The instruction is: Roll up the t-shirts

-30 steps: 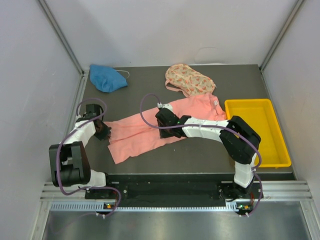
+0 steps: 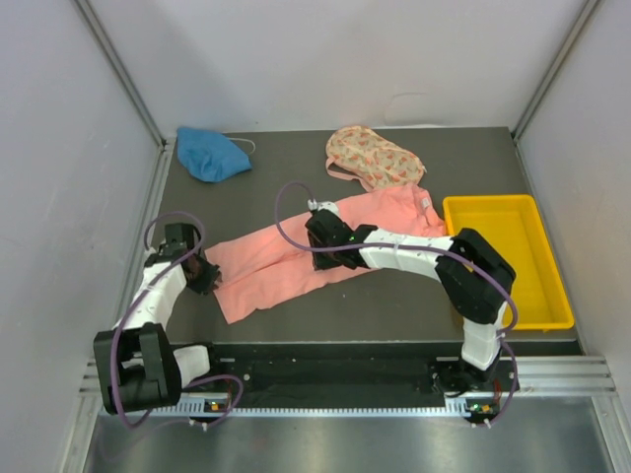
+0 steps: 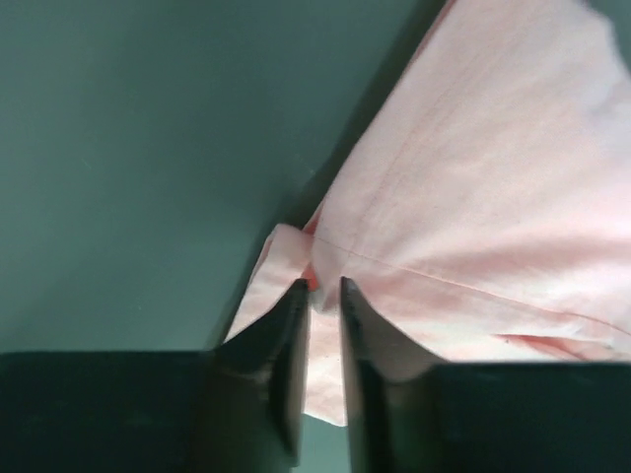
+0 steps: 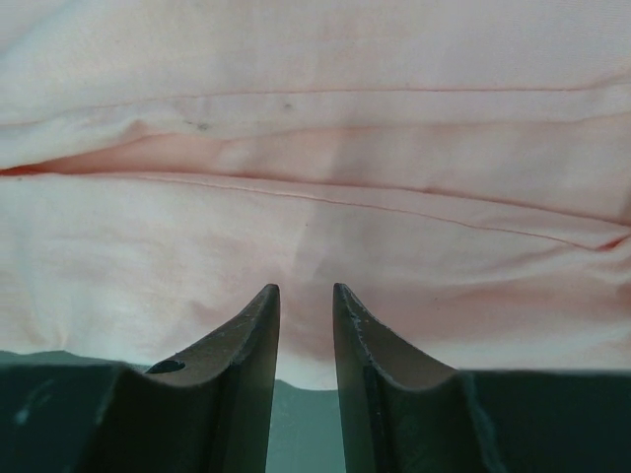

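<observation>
A pink t-shirt (image 2: 268, 292) lies folded lengthwise in a long strip, slanting from the left of the table up to the right. At its left end is my left gripper (image 2: 216, 277). The left wrist view has that gripper's fingertips (image 3: 299, 292) a small gap apart, right at the folded corner of the cloth (image 3: 444, 187); whether they touch it cannot be told. Over the shirt's middle hangs my right gripper (image 2: 317, 258). In the right wrist view its fingers (image 4: 258, 340) stand part open, with no fabric pinched between them, above the folded layers (image 4: 394, 246).
A blue cloth bag (image 2: 211, 155) lies at the back left. Behind the shirt is a floral bag (image 2: 375, 156). The yellow bin (image 2: 508, 212) stands empty on the right. Bare dark table shows in front of the shirt and at the back between the bags.
My left gripper has moved slightly toward the front along the shirt's left end. The right arm and the shirt look nearly unmoved.
</observation>
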